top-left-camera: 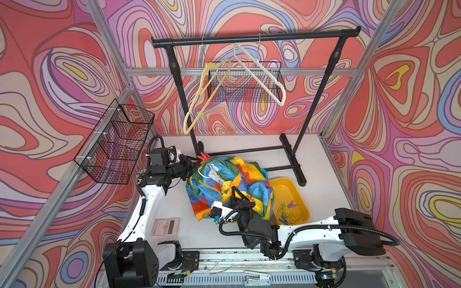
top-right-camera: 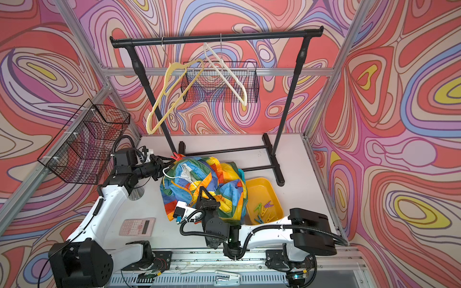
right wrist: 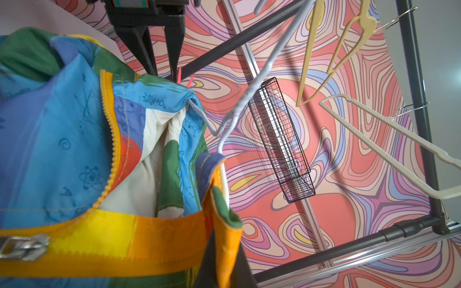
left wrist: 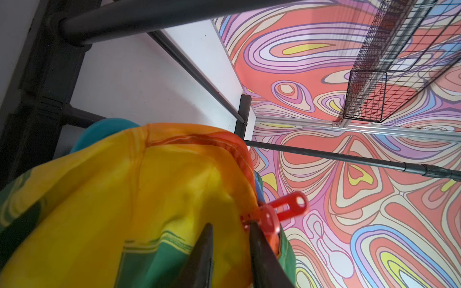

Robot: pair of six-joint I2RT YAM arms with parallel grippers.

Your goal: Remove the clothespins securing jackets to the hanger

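The rainbow-patterned jacket (top-left-camera: 201, 192) lies bunched on the table, the white hanger (right wrist: 240, 110) poking out at its collar. A red clothespin (left wrist: 288, 206) sits on the jacket's upper left edge; in the top left view it shows at my left gripper's tips. My left gripper is open, its dark fingers apart at the jacket edge, the clothespin just beyond the right finger; whether they touch is unclear. In the right wrist view, an orange-edged jacket flap (right wrist: 228, 240) stands between the fingertips of my right gripper, shut on it.
A yellow tray (top-left-camera: 300, 204) with several loose clothespins stands right of the jacket. Two empty hangers, one yellow (top-left-camera: 196, 103) and one white (top-left-camera: 264, 81), hang from the black rack (top-left-camera: 307, 36). A pink calculator (top-left-camera: 165, 227) lies front left, with bare table around it.
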